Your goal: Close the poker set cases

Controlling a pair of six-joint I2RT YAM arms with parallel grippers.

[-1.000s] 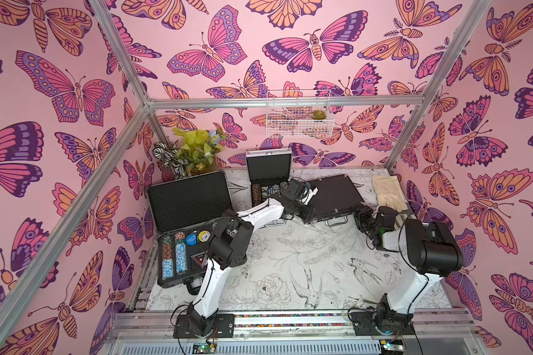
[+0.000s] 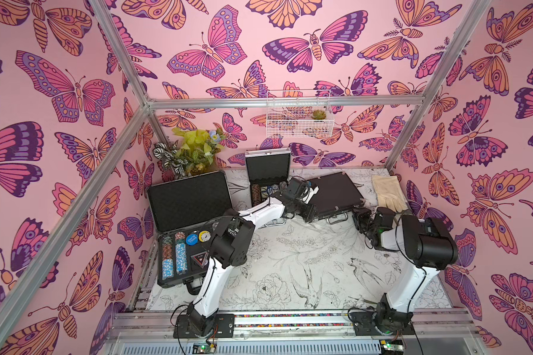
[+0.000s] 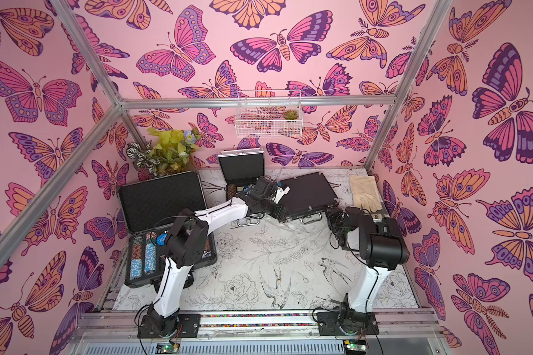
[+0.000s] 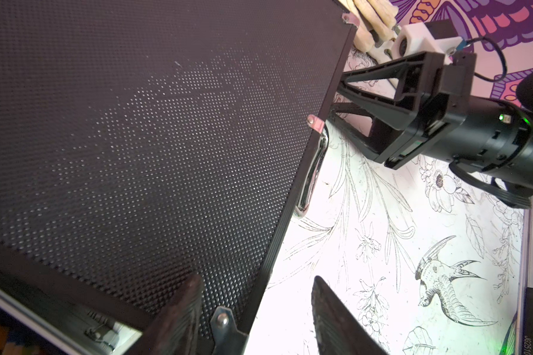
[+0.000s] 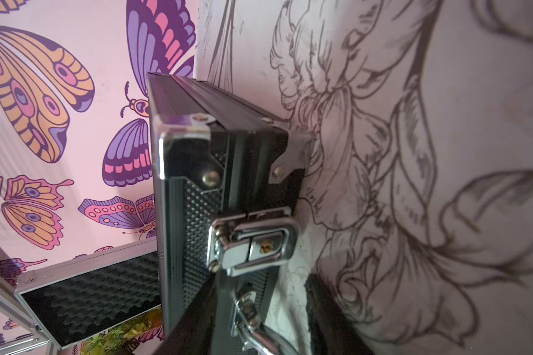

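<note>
A closed black case (image 2: 334,189) lies at the back right. My left gripper hovers at its left front corner, fingers apart, nothing clearly between them. My right gripper stands open at the case's right front end, facing a chrome latch (image 5: 251,242) and the handle. A middle case (image 2: 268,165) stands open at the back, its lower part partly hidden by the left arm. A large case (image 2: 186,201) with chips and cards lies open at the left, lid raised.
Beige gloves (image 2: 389,190) lie at the right back. A plant (image 2: 195,148) stands behind the large case; a wire basket (image 2: 299,127) hangs on the back wall. The middle and front of the table (image 2: 290,272) are clear.
My right arm moved slightly left toward the closed case's front corner. My left arm is nearly still.
</note>
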